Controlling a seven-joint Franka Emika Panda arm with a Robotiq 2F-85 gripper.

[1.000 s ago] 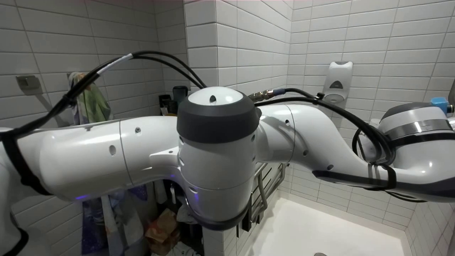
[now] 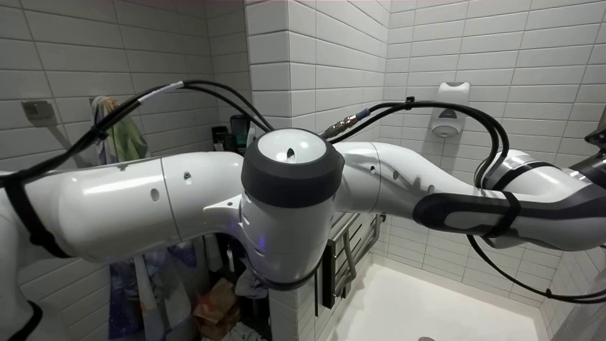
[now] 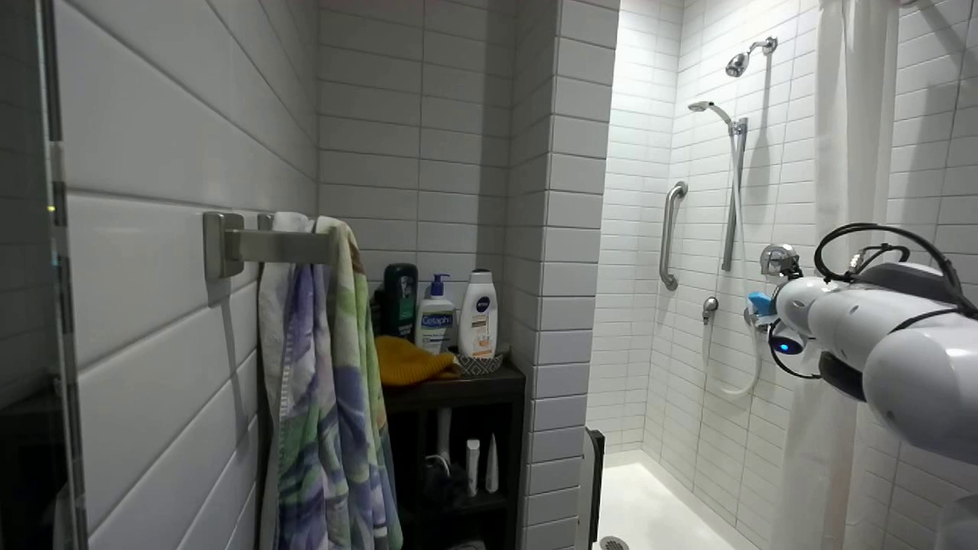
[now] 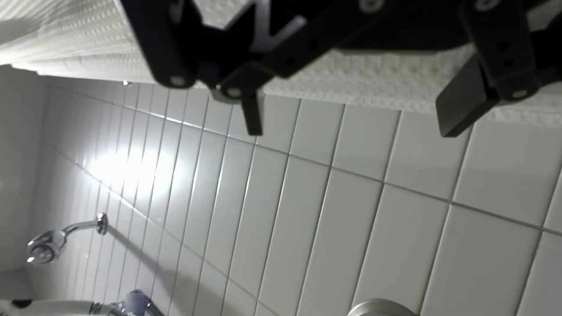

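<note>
In the wrist view my gripper stands open, its two black fingers wide apart and only tiled wall and the edge of the shower curtain visible between them. Right behind the fingers, along the top of that view, hangs the white textured shower curtain (image 4: pixel 400 79). I cannot tell whether any part of the gripper touches it. A chrome shower head (image 4: pixel 45 246) juts from the wall at lower left, well away from the fingers. Exterior view 2 has my arm (image 3: pixel 917 362) reaching in from the right, in front of the curtain (image 3: pixel 848 183). The fingers cannot be made out in either exterior view.
A hand shower (image 3: pixel 710 107) on a rail and a grab bar (image 3: pixel 671 237) line the shower wall. Bottles crowd a dark shelf (image 3: pixel 458 394) beside a hanging towel (image 3: pixel 353 385). A soap dispenser (image 2: pixel 450 110) is mounted behind my arm. The white shower floor (image 2: pixel 432 301) looks clear.
My arm's elbow has turned slightly, and its forearm and wrist have rolled and shifted. The blue piece at the wrist has left exterior view 1; cables now loop higher and hang below the forearm.
</note>
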